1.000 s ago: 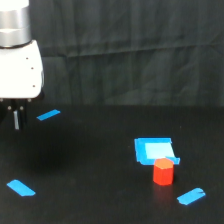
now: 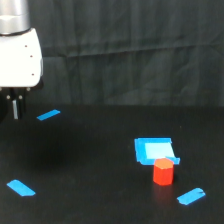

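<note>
A red-orange block (image 2: 163, 172) stands on the dark table at the right. Right behind it, a blue square (image 2: 143, 144) with a white middle lies on the table; the block covers part of its front edge. My gripper (image 2: 16, 108) hangs below the white arm at the far left, well away from both. The fingers are dark and small against the dark background, so how the fingers stand cannot be made out.
Blue tape strips lie at the back left (image 2: 48, 115), front left (image 2: 20, 188) and front right (image 2: 191, 196). Between them the middle of the table is bare. A dark curtain (image 2: 130, 50) hangs behind.
The arm and gripper have risen a little at the far left. The block, the blue square and the strips have not moved.
</note>
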